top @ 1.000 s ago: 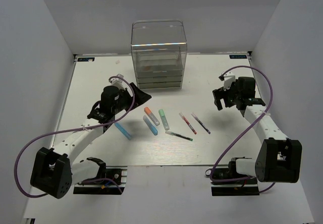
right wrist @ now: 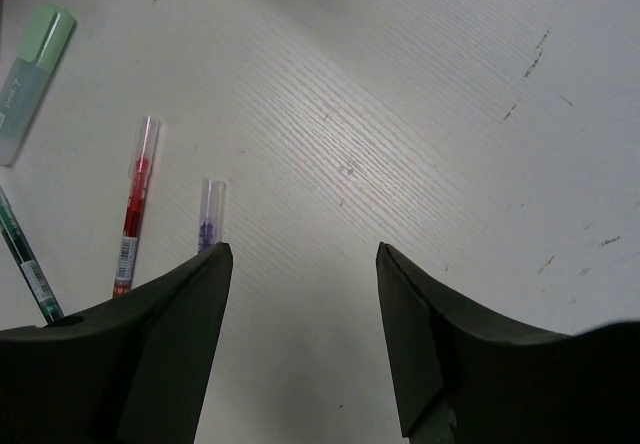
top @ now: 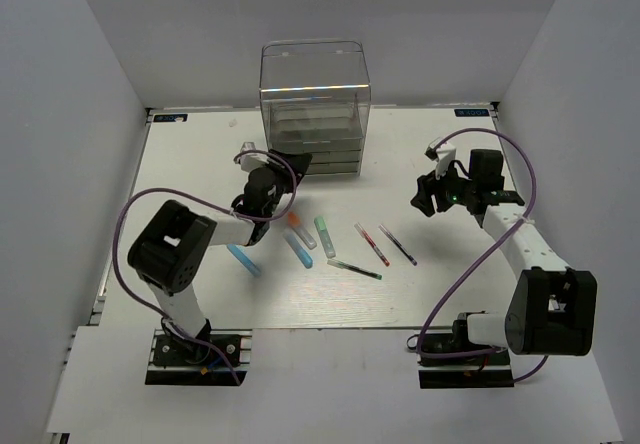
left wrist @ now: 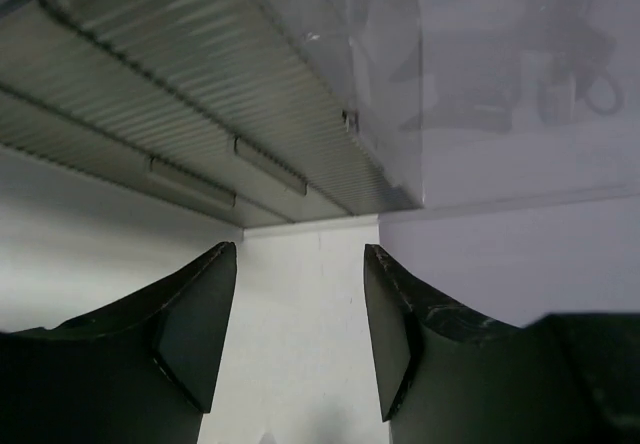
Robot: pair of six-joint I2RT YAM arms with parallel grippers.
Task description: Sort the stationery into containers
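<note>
My left gripper (top: 295, 164) is at the front of the clear-covered drawer container (top: 314, 104); its wrist view shows the open fingers facing drawer handles (left wrist: 268, 164), nothing between them. My right gripper (top: 430, 194) stands open above the right side of the table. On the table lie orange (top: 300, 231), green (top: 325, 236) and blue (top: 298, 249) highlighters, another blue one (top: 243, 260), and red (top: 372, 244), purple (top: 398, 245) and green (top: 354, 270) pens.
White walls enclose the table (top: 200, 144) at the back and sides. The back left and back right of the table are clear.
My left arm has swung forward and right, bringing its gripper up to the container's front. The right gripper has shifted slightly left. The stationery has stayed put.
</note>
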